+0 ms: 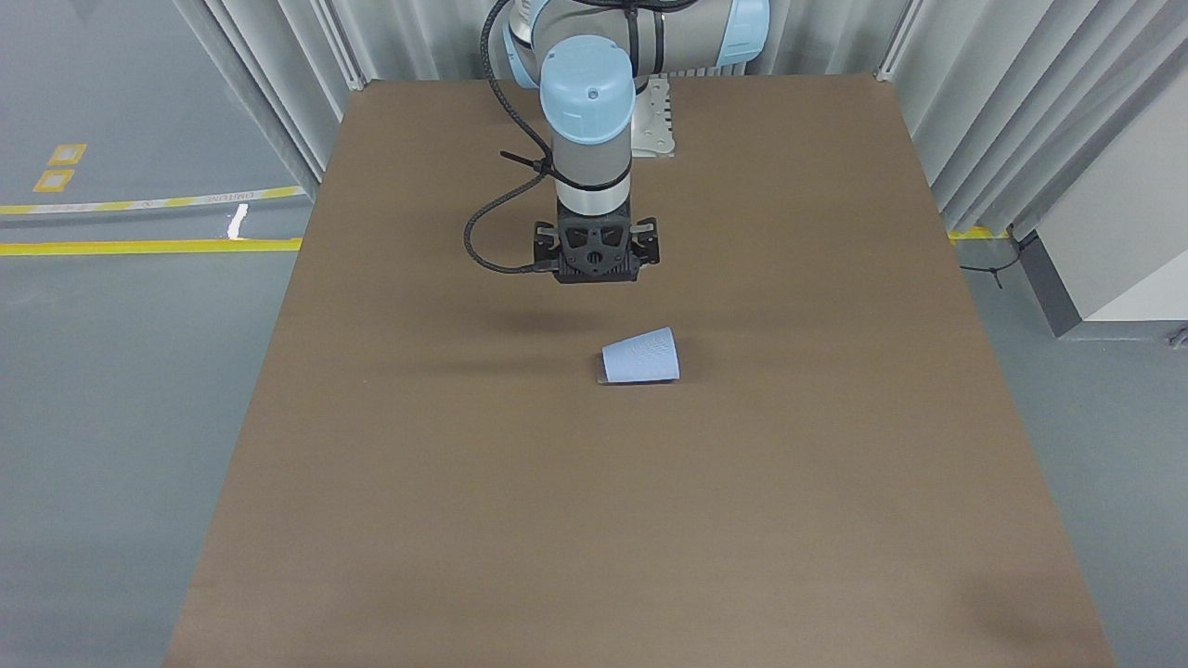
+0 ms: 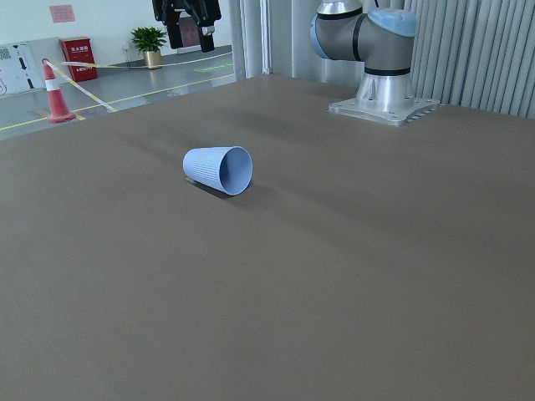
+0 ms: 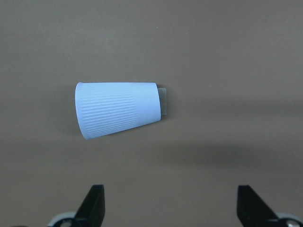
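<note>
A light blue ribbed cup [image 1: 640, 356] lies on its side on the brown table [image 1: 624, 501]; the left view shows its open mouth [image 2: 236, 171]. In the wrist view the cup [image 3: 116, 108] has a small translucent strip under its narrow end. My gripper hangs above the table, behind the cup as the front view shows, with its fingers wide apart and nothing between them.
The tabletop around the cup is bare. My arm's base [image 2: 383, 104] stands at the table's back, before pale curtains. A traffic cone [image 2: 58, 104] and a plant stand on the floor beyond the table.
</note>
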